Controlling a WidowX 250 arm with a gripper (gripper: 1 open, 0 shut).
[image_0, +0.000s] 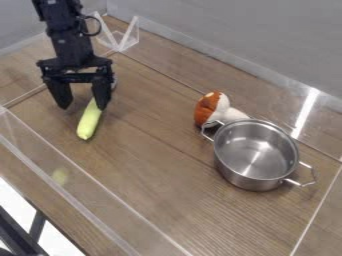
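Observation:
My black gripper (82, 94) hangs at the upper left of the camera view, open, with its two fingers spread over the upper end of a pale green elongated object (90, 122) lying on the wooden table. Whether the fingers touch it I cannot tell.
A steel pot (255, 155) with two handles stands at the right. Just behind it lie an orange and white object (210, 106) and a pale piece beside it. The middle and front of the table (160, 190) are clear.

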